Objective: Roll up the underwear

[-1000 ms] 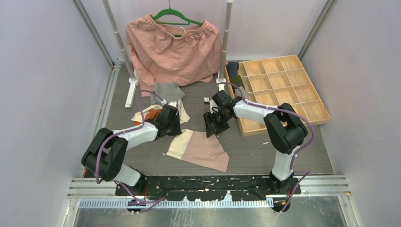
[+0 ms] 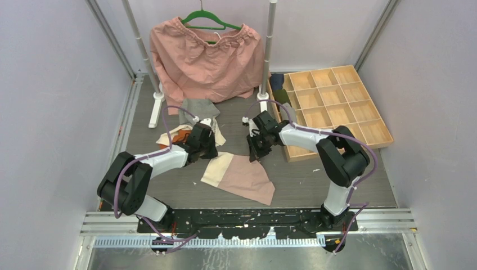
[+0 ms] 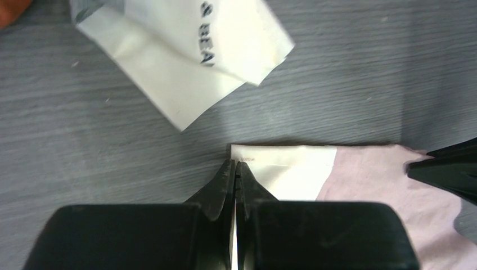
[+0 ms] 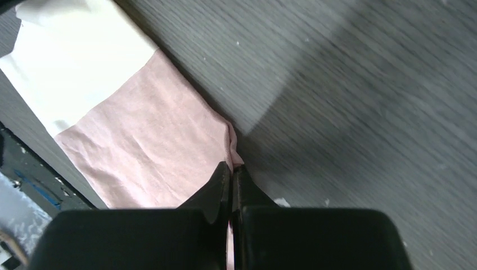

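Note:
The underwear (image 2: 244, 179), pink with a cream band at its left end, lies flat on the dark table in front of both arms. At the far corner of the cream band (image 3: 304, 160), my left gripper is shut, and the thin edge of cloth runs into its fingertips. My right gripper is shut on the far edge of the pink part, where a small fold of cloth (image 4: 229, 140) sticks up between its tips. In the top view the gripper arms cover the gripped corners.
Other garments, a grey one (image 2: 198, 107) and cream and orange ones, lie in a pile behind my left arm. A wooden divided box (image 2: 337, 104) stands at the back right with some dark rolled cloth. Pink shorts (image 2: 208, 62) hang from a green hanger at the back.
The right gripper has shifted slightly right in the last second. The underwear has moved slightly to the right with it, and the left gripper has barely moved.

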